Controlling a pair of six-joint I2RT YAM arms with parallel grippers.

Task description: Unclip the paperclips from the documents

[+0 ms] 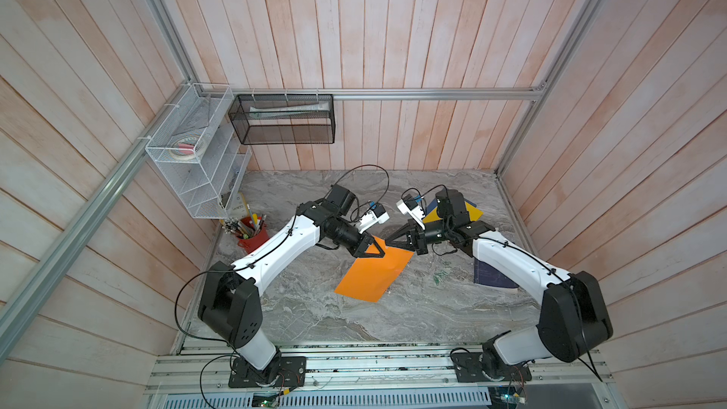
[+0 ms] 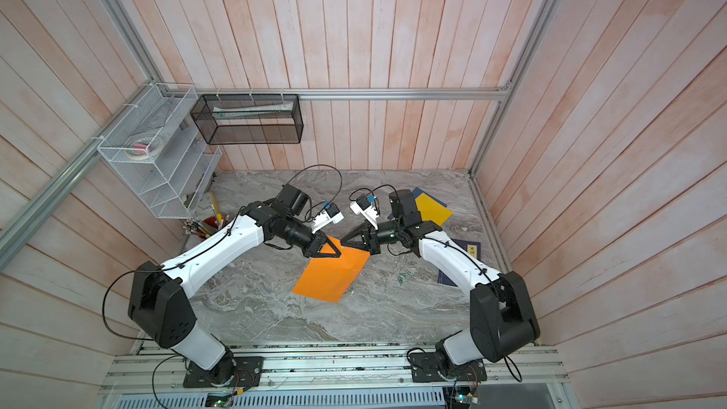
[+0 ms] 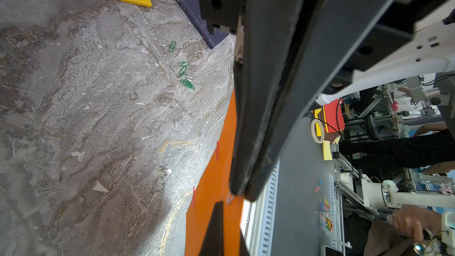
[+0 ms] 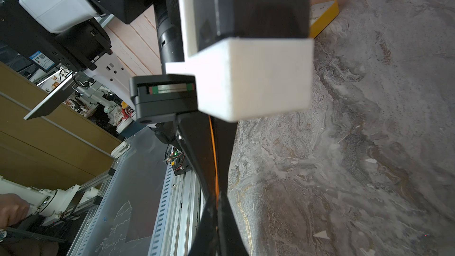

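An orange document [image 1: 375, 276] hangs tilted above the table, with its upper part between my two grippers. My left gripper [image 1: 378, 250] is shut on it; in the right wrist view the sheet's orange edge [image 4: 214, 154] runs between the left fingers. My right gripper [image 1: 391, 242] is shut at the sheet's upper right. A pale wire loop [image 3: 230, 198], likely a paperclip, shows right at the right fingertips [image 3: 251, 189]; whether it is gripped cannot be told. Two red paperclips sit on the sheet's edge, an upper red clip [image 3: 217, 151] and a lower red clip [image 3: 193, 196].
Several green paperclips and a white one lie in a loose pile [image 3: 184, 73] on the table. Behind the right arm is a yellow document [image 2: 431, 209], and a dark blue one [image 1: 493, 273] lies at the right. A red pen cup [image 1: 253, 238] stands at the left.
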